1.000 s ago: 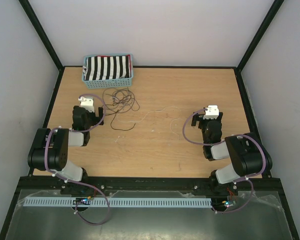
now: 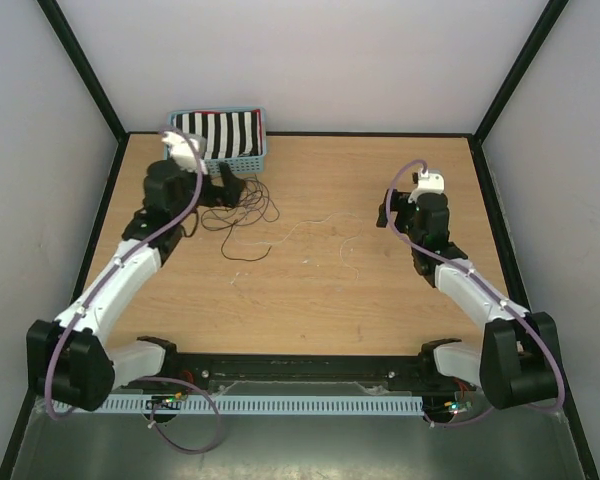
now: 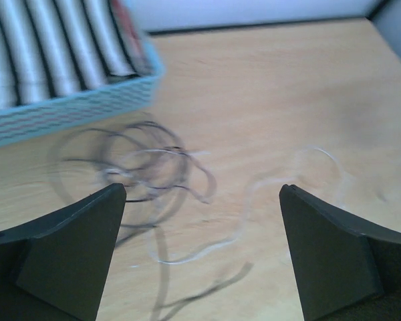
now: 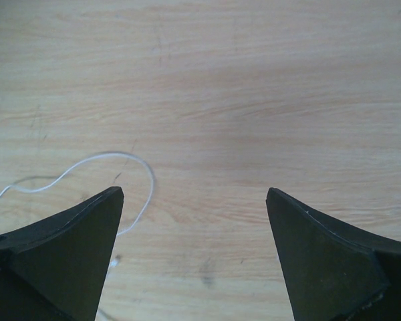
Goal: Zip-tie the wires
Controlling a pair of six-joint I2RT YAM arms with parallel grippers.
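Observation:
A loosely coiled tangle of dark wires [image 2: 252, 205] lies on the table at the left, just in front of the basket, with one dark end trailing forward. Thin white strands [image 3: 207, 250] run from the tangle toward the table's middle; whether they are wires or zip ties, I cannot tell. Over the tangle, my left gripper hangs open with nothing between its fingers. My right gripper is open and empty above bare wood at the right. A curved white strand [image 4: 120, 154] lies left of it in the right wrist view.
A light blue basket [image 2: 242, 165] holding black-and-white striped cloth [image 2: 215, 135] stands at the back left, close to the left gripper. Much of the table's middle [image 2: 330, 300] is clear. Purple hoses [image 2: 130, 255] run along both arms.
My left arm has stretched forward and right, from left of the tangle to over it beside the basket. My right arm has reached a little farther forward. The wires look unmoved.

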